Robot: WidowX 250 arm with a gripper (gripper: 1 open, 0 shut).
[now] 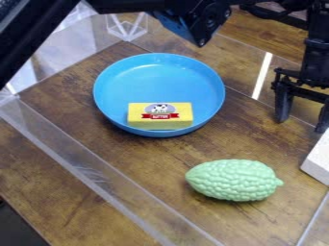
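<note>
A blue round plate (160, 82) holds a yellow butter box (160, 115) on its front part. Below and to the right lies a pale green bumpy gourd-like vegetable (234, 180) on the wooden table. A dark robot arm (180, 13) reaches across the top of the view, above the plate's back edge; its fingertips cannot be made out, so whether it grips anything is unclear.
My other gripper, black with its fingers open and pointing down (309, 77), is at the right edge, with a white block (317, 159) below it. Clear plastic strips cross the wooden table (90, 192). The front left of the table is open.
</note>
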